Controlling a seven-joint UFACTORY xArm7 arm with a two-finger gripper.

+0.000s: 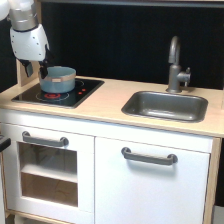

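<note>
A blue-grey pot (60,84) stands upright on the black stove top (90,87), over its left part. My gripper (35,70) comes down from the upper left on a white arm (28,42). Its dark fingertips are low, close to the pot's left rim. Contact between them and the rim is too small to make out, and so is how far apart the fingers stand.
To the right, a grey sink (165,105) is set in the wooden counter (118,98), with a dark faucet (176,70) behind it. Bare counter lies between stove and sink. Below are an oven-like door (46,140) and a white cabinet door (145,185).
</note>
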